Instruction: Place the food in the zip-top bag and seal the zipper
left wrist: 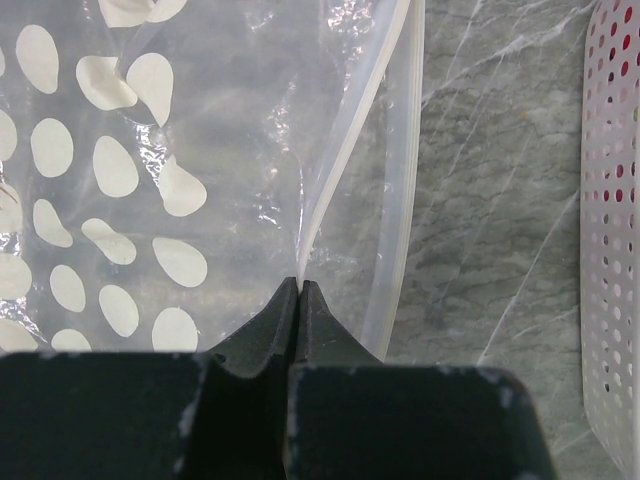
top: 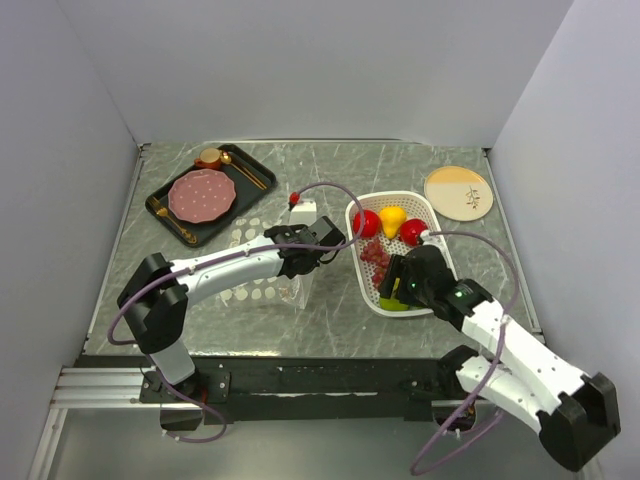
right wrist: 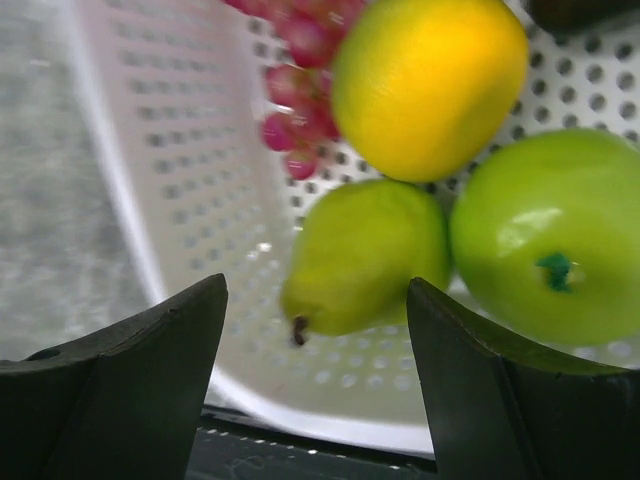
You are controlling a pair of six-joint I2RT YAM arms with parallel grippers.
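A clear zip top bag with white oval dots (left wrist: 180, 262) lies flat on the table. My left gripper is shut at the bag's mouth, its tips on one edge of the film. In the right wrist view, a green pear (right wrist: 368, 255) lies in the white perforated basket (right wrist: 133, 170). My right gripper stands open over the pear, one finger on either side in view, not closed on it. Beside the pear are a green apple (right wrist: 550, 235), a yellow-orange fruit (right wrist: 430, 85) and red grapes (right wrist: 305, 95).
Two red items (top: 366, 223) and a yellow pear (top: 392, 220) sit at the basket's far end. A plate (top: 458, 193) stands at the back right. A black tray (top: 235, 205) with a pink plate (top: 201, 196) occupies the back left. Bare table lies between bag and basket.
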